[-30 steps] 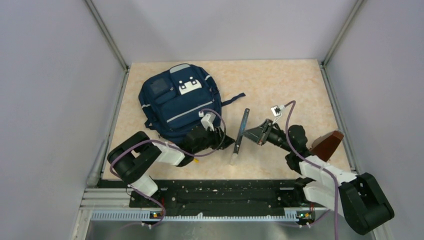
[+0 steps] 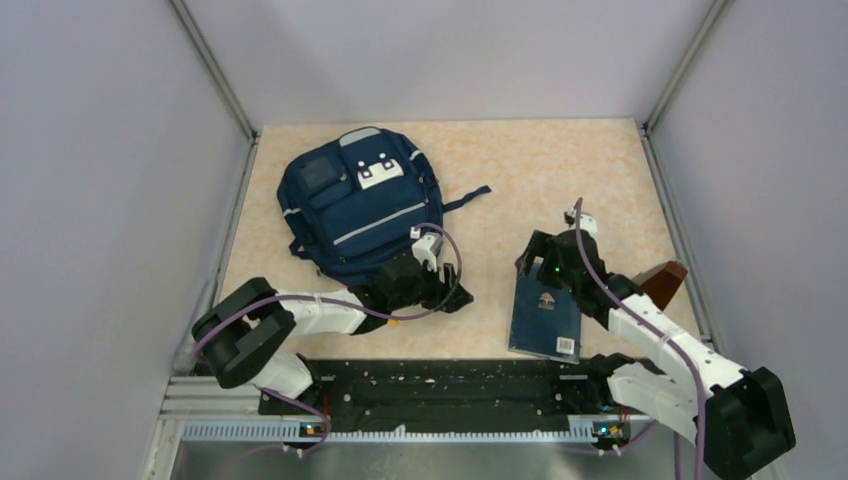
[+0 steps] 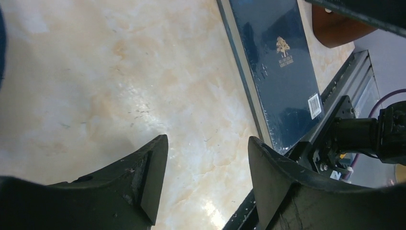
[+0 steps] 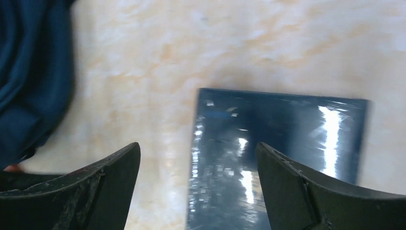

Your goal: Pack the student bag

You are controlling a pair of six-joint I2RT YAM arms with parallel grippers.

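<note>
The dark blue backpack (image 2: 375,205) lies at the back left of the table, its pockets and pale strip facing up. On the right side a dark blue book (image 2: 547,318) rests flat, its barcode label toward the front edge. My left gripper (image 2: 462,285) is just right of the bag's lower corner, its fingers apart with bare table between them. Over the book's far end my right gripper (image 2: 530,256) is open and empty. The book's left edge and far end show in the right wrist view, where the book (image 4: 277,129) lies beyond the right finger.
A brown tapered object (image 2: 660,284) stands at the right edge. The bag's loose strap (image 2: 467,198) reaches a short way right onto the table. Back right and the strip between bag and book are clear.
The book was upright on edge between the grippers; it now lies flat on the right. My right gripper has moved right and is clear of it. The left gripper shifted slightly.
</note>
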